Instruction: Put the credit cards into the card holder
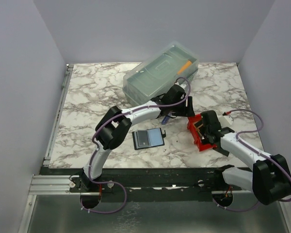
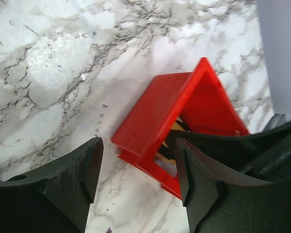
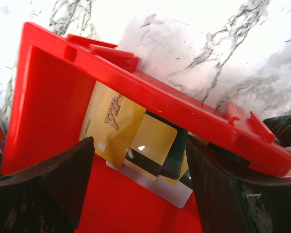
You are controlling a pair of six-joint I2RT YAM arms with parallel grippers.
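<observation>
Several cards lie in the red box (image 1: 197, 137), among them a gold VIP card (image 3: 111, 116) and a black-and-cream card (image 3: 152, 141). Above them hangs my right gripper, part open, with no card clearly gripped; its right fingertip overlaps the dark cards, and contact cannot be told. In the left wrist view my left gripper is open at the red box (image 2: 157, 109), the box's edge between its fingers. The card holder (image 1: 149, 139) lies open flat on the table, a dark side and a pale blue side showing.
A clear lidded bin (image 1: 160, 73) stands at the back. A dark card (image 1: 222, 149) lies on the marble right of the red box. A blue object (image 1: 165, 119) rests near the left gripper. Free marble (image 1: 82, 107) spreads at left.
</observation>
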